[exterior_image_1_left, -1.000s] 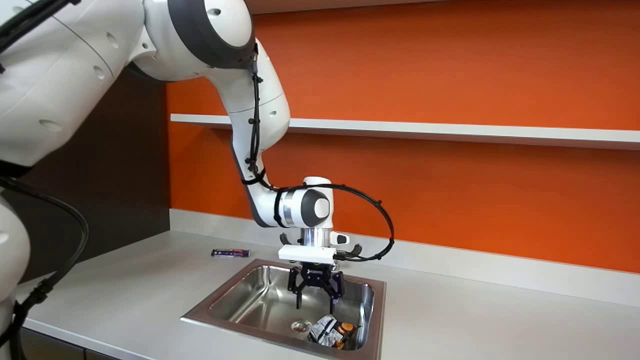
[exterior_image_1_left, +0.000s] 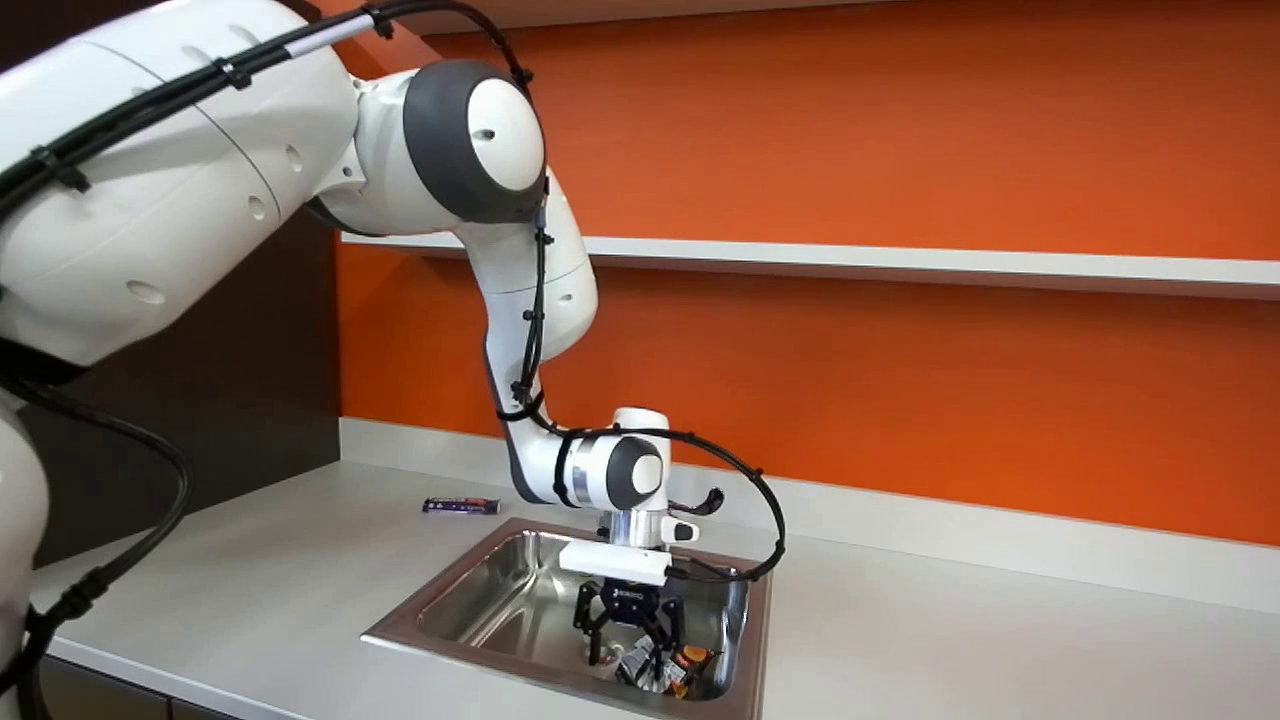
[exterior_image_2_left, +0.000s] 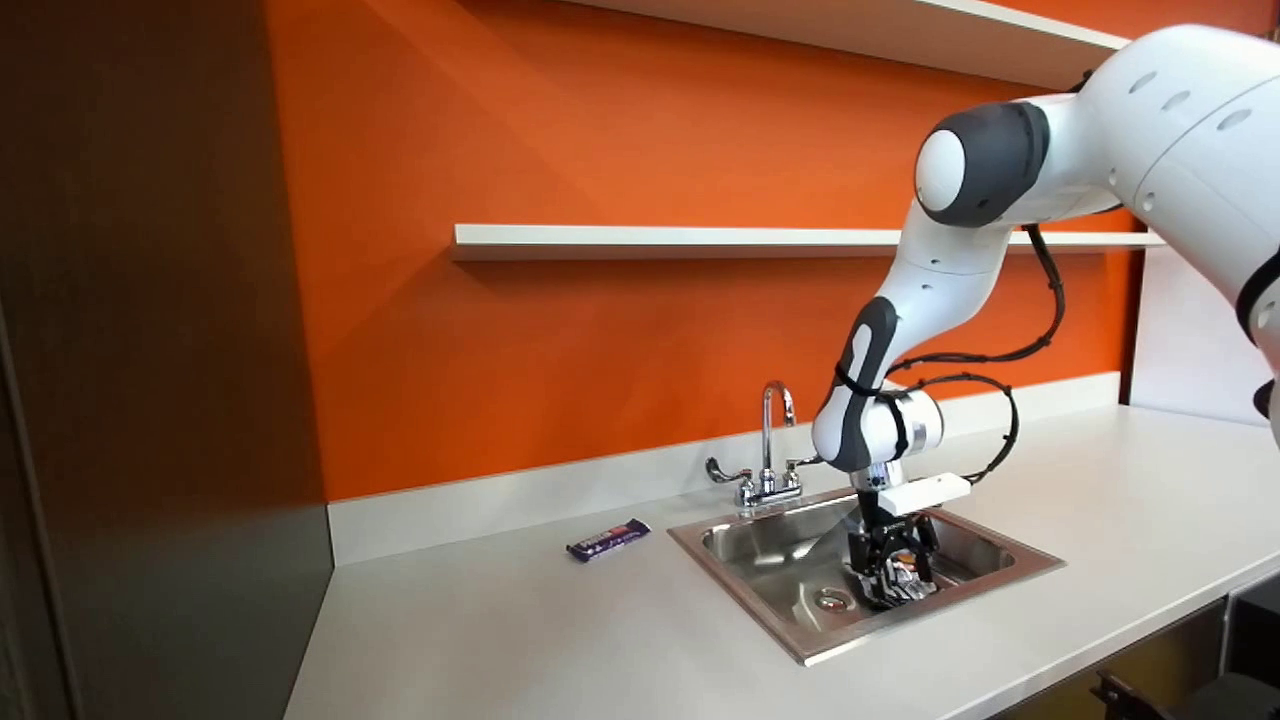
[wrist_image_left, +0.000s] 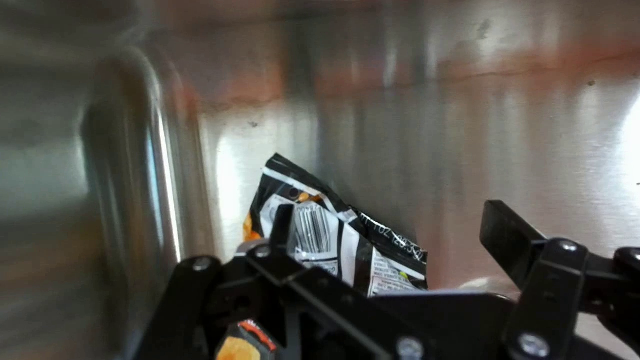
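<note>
A crumpled black, white and orange snack bag (exterior_image_1_left: 692, 667) lies on the sink floor near one end of the basin. Down inside the sink (exterior_image_1_left: 446, 600), my gripper (exterior_image_1_left: 626, 660) is open, pointing downward at the bag. In the wrist view, one finger (wrist_image_left: 283, 228) overlaps the bag's barcode side, while the other finger (wrist_image_left: 507, 237) is over bare steel beyond the bag's end. Part of the bag (wrist_image_left: 348, 246) shows between the fingers, its lower part hidden by the gripper's body. Whether a finger touches it, I cannot tell.
A purple candy bar (exterior_image_2_left: 608, 540) lies on the counter beside the sink. The faucet (exterior_image_2_left: 770, 444) stands behind the basin, close to the arm. Steel walls (wrist_image_left: 144, 180) surround the gripper. A white shelf (exterior_image_2_left: 672, 242) runs along the orange wall; the counter is otherwise mostly clear.
The arm has lowered, bringing my open gripper from above the bag down into the basin beside or over it. The bag appears in the same place.
</note>
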